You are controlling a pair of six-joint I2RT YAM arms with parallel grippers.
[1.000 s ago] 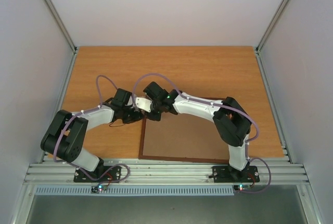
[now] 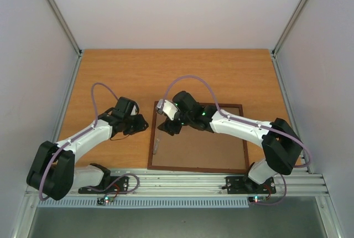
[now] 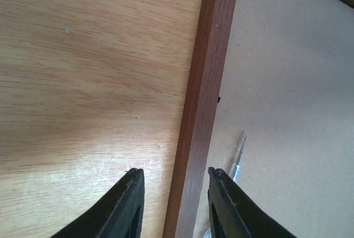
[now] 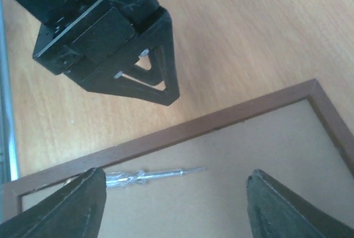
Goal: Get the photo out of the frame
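The picture frame lies face down, its dark wooden rim [image 2: 245, 144] around a brown backing board [image 2: 204, 152]. No photo shows. On the backing, along the left rim, rests a small clear-handled screwdriver; its thin tip [image 3: 241, 148] shows in the left wrist view. My left gripper is open above the frame's left rim, nothing held, one finger partly hiding the screwdriver. Over the frame's left part hangs my right gripper, its fingers wide apart and empty. The screwdriver's handle end is partly behind one of its fingers.
Wooden tabletop [image 2: 177, 63] is clear behind the frame and to its left. The left gripper's black body [image 4: 110, 39] is close by in the right wrist view. A metal rail [image 2: 177, 177] runs along the front edge.
The grippers were close together over the left rim and have drawn apart, left gripper leftward, right gripper rightward and slightly forward. The screwdriver now shows lying on the backing; about a second ago it did not.
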